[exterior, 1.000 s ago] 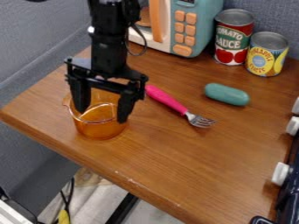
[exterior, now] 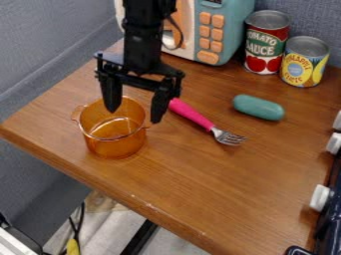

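My black gripper [exterior: 134, 104] hangs above the transparent orange pot [exterior: 115, 138] on the wooden table, its two fingers spread apart with nothing seen between them. A pink-handled fork [exterior: 206, 125] lies to the right of the pot, and a teal cylindrical object [exterior: 258, 107] lies beyond it to the right.
A toy microwave [exterior: 206, 30] stands at the back, with a tomato can [exterior: 265, 45] and a yellow can [exterior: 305, 65] beside it. A dark appliance with white knobs [exterior: 326, 209] is at the right edge. The table's front-middle is clear.
My gripper has risen up and slightly right, out from the pot to above it. The objects on the table look unmoved.
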